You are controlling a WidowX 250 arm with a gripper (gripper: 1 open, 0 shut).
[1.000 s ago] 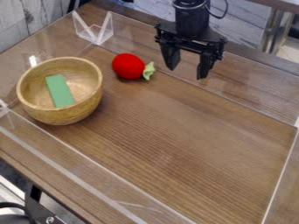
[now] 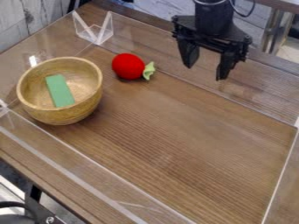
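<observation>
My black gripper (image 2: 211, 54) is at the top right, over the bare wooden table (image 2: 187, 149); its fingers are open. Left of it lies a red object (image 2: 128, 65) with a small pale green end. At the left a wooden bowl (image 2: 82, 109) holds a green block (image 2: 58, 93).
A clear wire or plastic holder (image 2: 93, 26) stands near the top left. The middle and right of the table are free. Dark cables or parts appear at the bottom left corner.
The gripper has shifted slightly to the right since a second ago. The red object and the bowl with the green block look unmoved.
</observation>
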